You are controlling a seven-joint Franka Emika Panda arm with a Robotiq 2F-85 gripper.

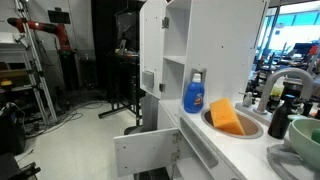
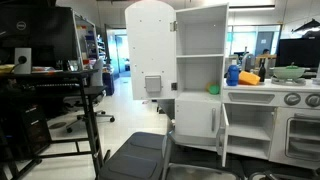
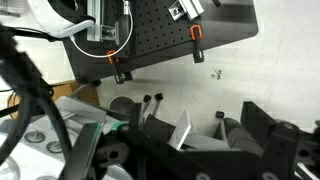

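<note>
My gripper shows at the bottom edge of the wrist view, its dark fingers wide apart with nothing seen between them. Neither exterior view clearly shows it. A white play kitchen has its tall upper door (image 2: 152, 50) swung open and a lower door (image 1: 146, 153) standing out from the cabinet. On the counter are a blue bottle (image 1: 194, 93) and a sink (image 1: 254, 124) with an orange block (image 1: 225, 118) tilted in it. A green bowl (image 1: 304, 140) sits at the right, and a black bottle (image 1: 281, 118) stands by the sink.
A black perforated tabletop (image 3: 155, 35) spans the upper wrist view, with pale floor (image 3: 260, 75) below it. In exterior view 2, a dark mat (image 2: 138, 155) lies on the floor before the kitchen. A desk with a monitor (image 2: 40, 35) stands at the left.
</note>
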